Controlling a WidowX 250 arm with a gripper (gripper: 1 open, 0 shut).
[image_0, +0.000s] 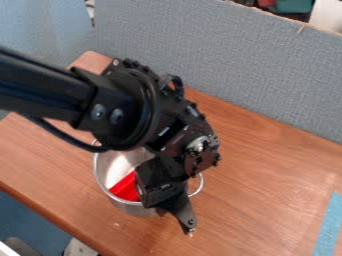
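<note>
A white-and-steel pot (112, 170) sits on the wooden table with a red object (126, 187) inside it. My black gripper (163, 206) is over and in the pot's right side, one finger reaching outside the rim at the lower right. The arm hides much of the pot, and I cannot tell whether anything is between the fingers or how wide they stand.
The bare wooden table (265, 170) is free to the right, with a strip of blue tape near its right edge. A grey padded wall (241, 65) runs along the back and left.
</note>
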